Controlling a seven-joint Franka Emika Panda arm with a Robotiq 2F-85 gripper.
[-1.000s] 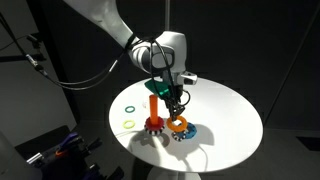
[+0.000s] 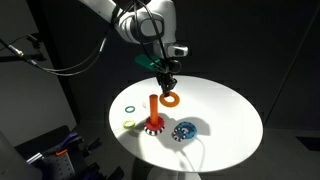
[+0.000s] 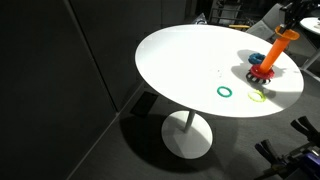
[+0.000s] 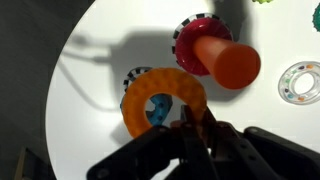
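Note:
An orange ring (image 4: 164, 99) hangs above the table, its edge pinched in my gripper, which is shut on it. In exterior view 1 the same ring (image 2: 170, 100) is just right of an upright orange post (image 2: 154, 109), with my gripper (image 2: 167, 91) over the ring's upper left. The post rises from a red base (image 2: 155, 126) with a checkered rim. A blue round piece (image 2: 185, 130) rests on the table to the right of that base, partly covered by the ring in the wrist view. The ring is apart from the post.
On the white round table (image 2: 225, 110) lie a green ring (image 3: 224, 92) and a yellow-green ring (image 3: 257, 96), near the post. A clear ring with coloured dots (image 4: 299, 83) shows in the wrist view. The table's right side is bare.
The gripper has risen and moved left with the orange ring, away from above the blue piece and towards the post. The post and the things on the table have stayed put.

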